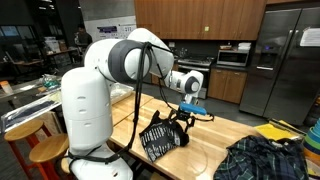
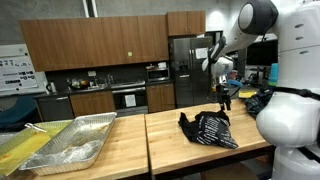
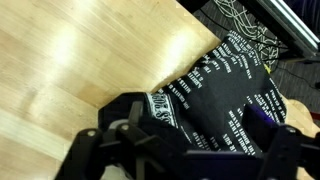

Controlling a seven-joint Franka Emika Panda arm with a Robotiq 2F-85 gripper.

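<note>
A dark cloth with rows of white stripes or lettering (image 1: pixel 161 139) lies crumpled on the wooden table. In the second exterior view the cloth (image 2: pixel 212 130) rests near the table's edge, partly bunched up. My gripper (image 1: pixel 186 119) hangs low, just over its far side. From the wrist, the cloth (image 3: pixel 222 88) spreads below and between the fingers, with a bunched black fold at the left. The gripper is open, its dark fingertips wide apart. Whether they touch the fabric I cannot tell.
Another dark, patterned cloth (image 1: pixel 262 158) lies heaped at the table's right. A foil-like tray (image 2: pixel 72 142) stands at the left in the second exterior view. Bare tabletop (image 2: pixel 172 150) lies left of the striped cloth. Two stools (image 1: pixel 48 149) stand beside the table.
</note>
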